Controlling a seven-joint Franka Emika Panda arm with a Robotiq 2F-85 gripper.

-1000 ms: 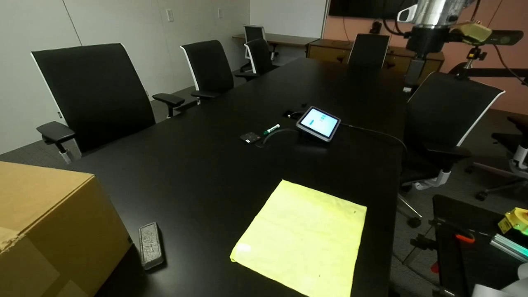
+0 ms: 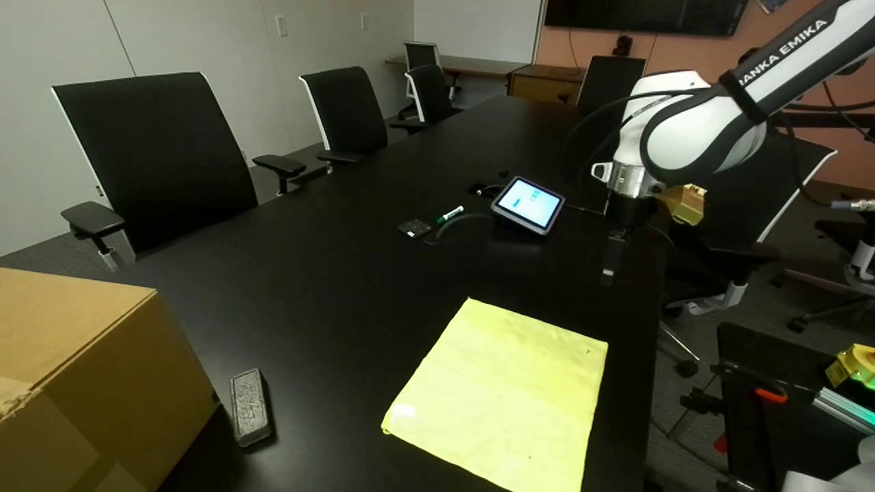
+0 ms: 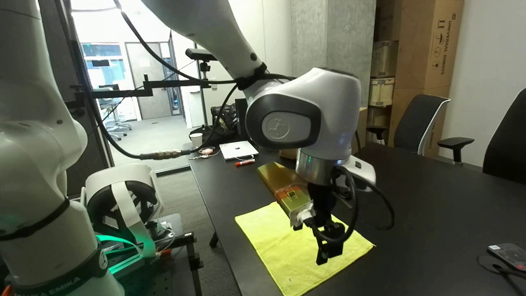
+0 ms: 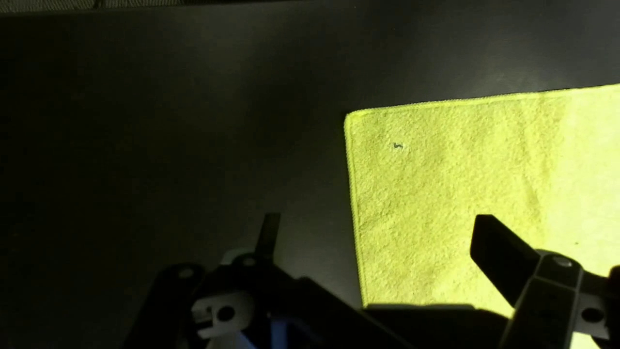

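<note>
A yellow cloth [image 2: 504, 393] lies flat on the dark table, its edges nearly straight. In the wrist view one corner of the cloth [image 4: 441, 192] shows, with a small dark mark near it. My gripper is open above the table, nothing between its fingers. There, one finger [image 4: 268, 235] stands over bare tabletop and the other [image 4: 503, 256] over the cloth. From exterior view 1 the gripper [image 2: 609, 270] appears above the table, beyond the cloth's far edge. The cloth [image 3: 281, 246] is partly hidden behind the arm and gripper [image 3: 329, 254] in exterior view 2.
A grey eraser [image 2: 250, 407] lies beside a cardboard box [image 2: 106, 393]. A tablet [image 2: 529, 204], a green marker [image 2: 450, 214] and a small black device [image 2: 414, 228] sit farther back. Chairs line the table; bare tabletop surrounds the cloth.
The arm has come down and toward the cloth, from high at the upper right of exterior view 1 to lower over the table. The cloth and other objects look unmoved.
</note>
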